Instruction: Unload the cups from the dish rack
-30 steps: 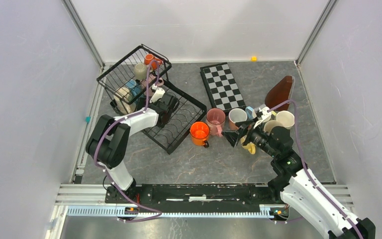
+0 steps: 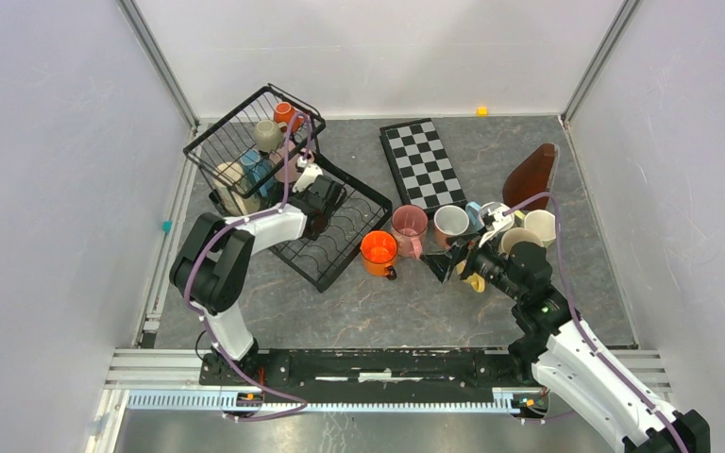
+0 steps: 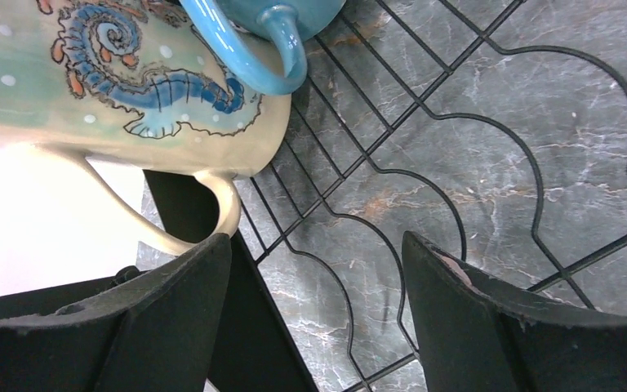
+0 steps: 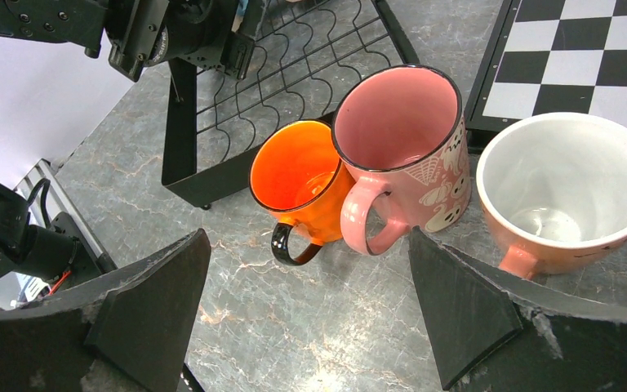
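Observation:
In the two-tier dish rack (image 2: 357, 233) at the left stand an orange-red cup (image 2: 284, 113), a beige cup (image 2: 267, 135), a pink cup, a blue cup and a cream cup. The cream cup, with a seahorse drawing (image 3: 155, 98), and the blue cup (image 3: 290, 33) lie just beyond my left gripper. Its fingers are apart, with only wire rack between them. From above, the upper tier partly covers these fingers. My right gripper is open over the counter, in front of an orange mug (image 4: 298, 171) and a pink mug (image 4: 404, 131), holding nothing.
A white-and-peach cup (image 4: 571, 188) stands beside the pink mug, with several more cups around the right arm. A checkered board (image 2: 422, 162) lies behind them, and a brown object (image 2: 531, 176) stands at the right. Bare counter shows at the front.
Over the last second my left arm has shifted slightly right within the rack, its gripper a little further from the upper tier. The right arm is almost still. The cups look unmoved.

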